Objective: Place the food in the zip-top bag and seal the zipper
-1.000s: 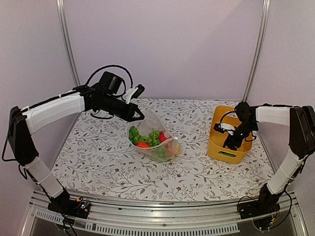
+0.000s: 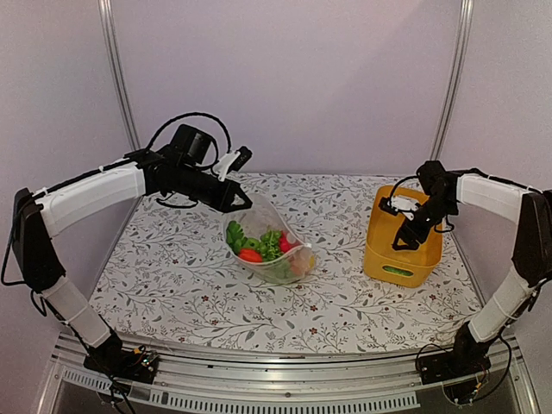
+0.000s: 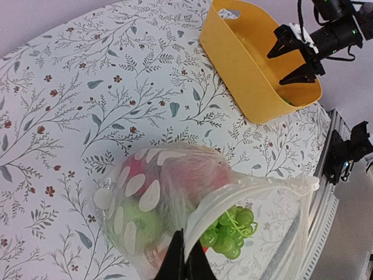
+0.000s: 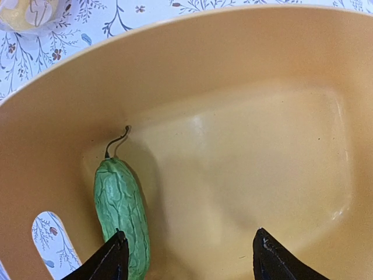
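Note:
The clear zip top bag (image 2: 278,274) stands with its mouth open, holding a red tomato (image 2: 250,255), leafy greens and other food. My left gripper (image 2: 246,205) is shut on the bag's rim; in the left wrist view the white rim (image 3: 204,211) runs down between its fingers, and green grapes (image 3: 230,233) show inside the mouth. A wrinkled green gourd (image 4: 119,198) with a dark stem lies along one side of the yellow bin (image 4: 233,169). Over it my right gripper is open, nothing between its fingers, the left finger close beside or overlapping the gourd.
The bin's walls (image 2: 379,226) surround the right gripper. Apart from the gourd, the bin floor in the right wrist view is bare. Patterned table (image 2: 341,302) lies free between bag and bin.
My right gripper has risen a little inside the bin, and its fingers show more clearly. The left arm and the bag stay where they were.

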